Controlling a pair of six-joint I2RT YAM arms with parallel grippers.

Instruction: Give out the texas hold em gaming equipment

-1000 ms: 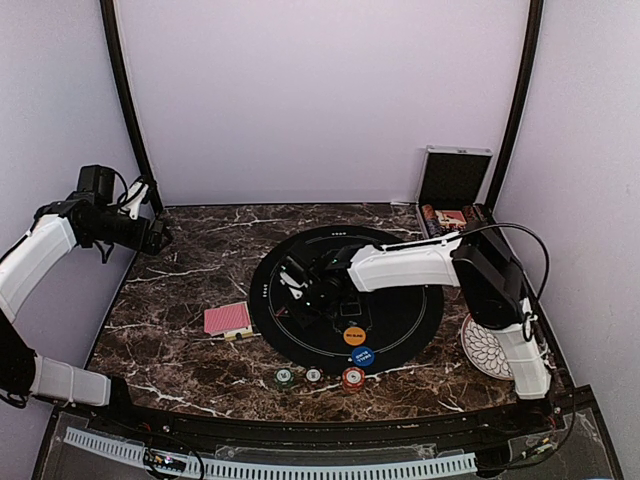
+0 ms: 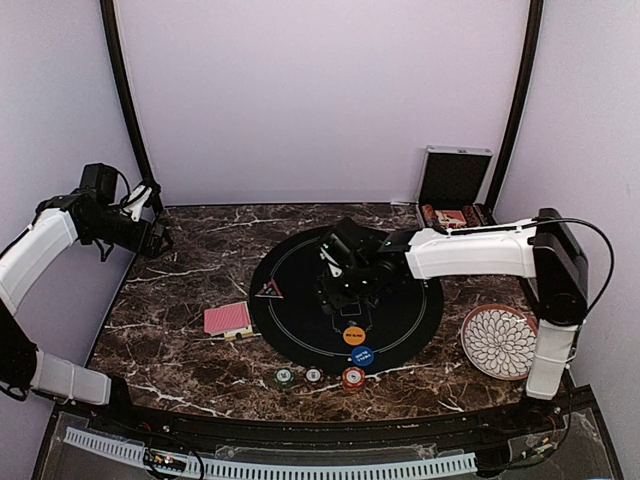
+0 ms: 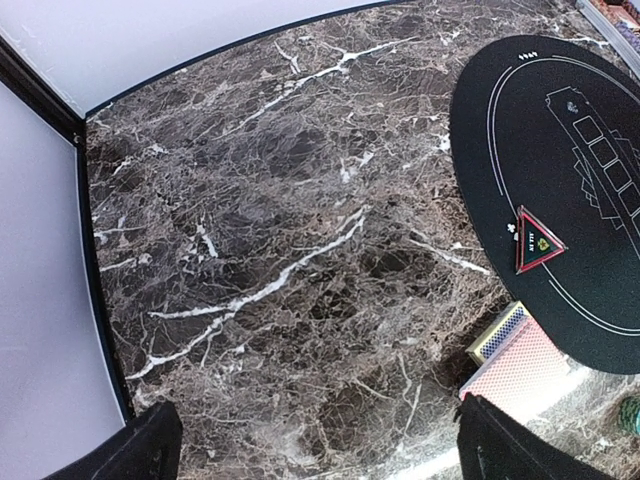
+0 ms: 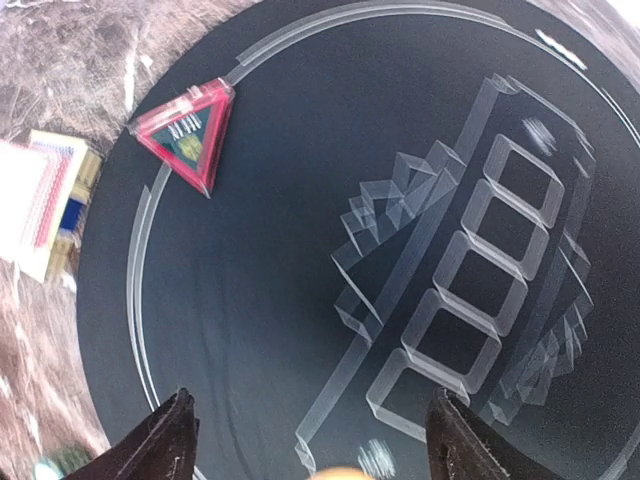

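My right gripper (image 2: 335, 295) hangs open over the round black mat (image 2: 290, 300), with a triangular red-edged marker (image 4: 190, 130) below it toward the left. A pink deck of cards (image 2: 226, 318) lies left of the mat. An orange disc (image 2: 354, 336) and a blue disc (image 2: 362, 356) lie on the front of the mat; green (image 2: 284, 375), white (image 2: 313, 375) and red (image 2: 353, 376) chips lie before it. My left gripper (image 2: 152, 238) is raised at the far left, open and empty.
An open case (image 2: 455, 180) with gaming pieces stands at the back right. A white patterned plate (image 2: 497, 342) sits at the right. The marble table's left half is mostly clear.
The right arm has moved rightward from over the triangular marker toward the middle of the mat. The left arm is practically still; the objects on the table look unchanged, except the triangular marker, which has shifted.
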